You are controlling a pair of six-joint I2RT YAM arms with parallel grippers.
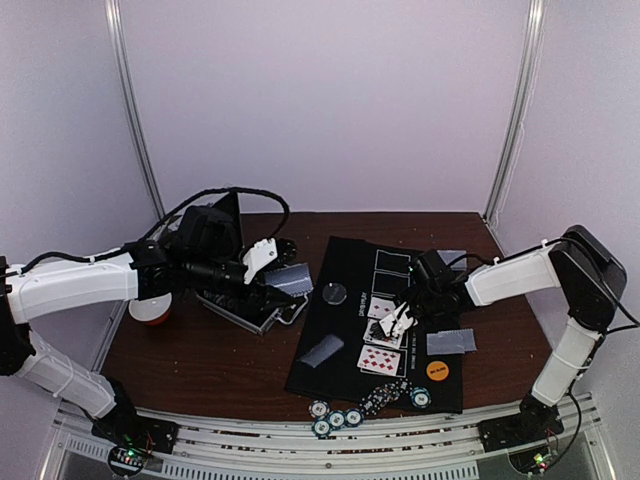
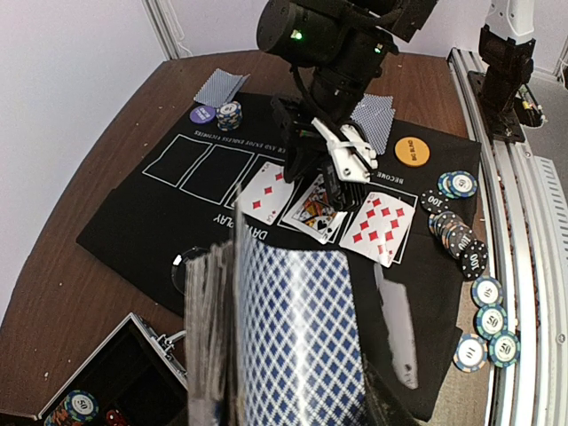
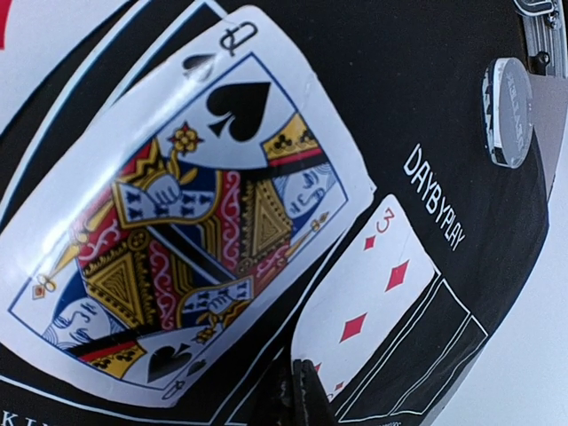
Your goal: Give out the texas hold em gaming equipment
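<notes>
A patterned card deck (image 2: 297, 328) stands upright in my left gripper, which is shut on it; from above, the deck (image 1: 290, 280) is beside the mat's left edge. One blurred loose card (image 2: 397, 324) is apart from the deck, over the black mat (image 1: 340, 260); whether it touches the mat I cannot tell. Face up are the three of diamonds (image 3: 364, 293), the queen of spades (image 3: 191, 213) and another diamond card (image 2: 380, 224). My right gripper is shut near the queen and the three, nothing showing between its fingers.
Chips (image 1: 385, 395) lie along the mat's front edge, some off it. An orange disc (image 1: 437, 370) and face-down cards (image 1: 451, 342) are at the right. A clear disc (image 1: 334, 293) lies on the mat; an open case (image 1: 245, 315) stands left. Two card outlines are bare.
</notes>
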